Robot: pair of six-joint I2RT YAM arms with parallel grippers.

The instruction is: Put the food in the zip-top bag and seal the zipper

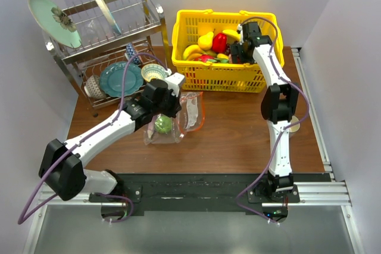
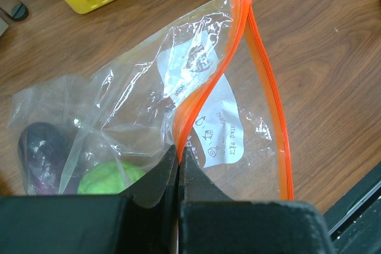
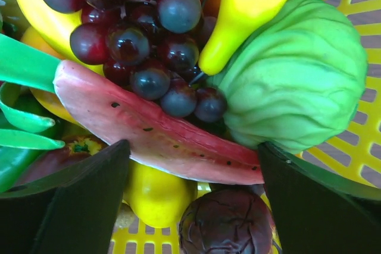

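Note:
The clear zip bag (image 2: 137, 105) with orange zipper (image 2: 268, 93) lies on the table, an eggplant (image 2: 44, 153) and green cabbage (image 2: 104, 179) inside. My left gripper is shut at the bag's zipper edge, pinching the thin film. My right gripper is open in the yellow basket (image 1: 196, 75), its fingers either side of a watermelon slice (image 3: 155, 135). Around it lie grapes (image 3: 131, 46), another cabbage (image 3: 292, 69), bananas and a dark round item (image 3: 223, 224).
A metal dish rack (image 1: 83, 52) with plates and cups stands at the back left. The table (image 1: 238, 141) is clear at front centre, but a light-coloured cup stands at right.

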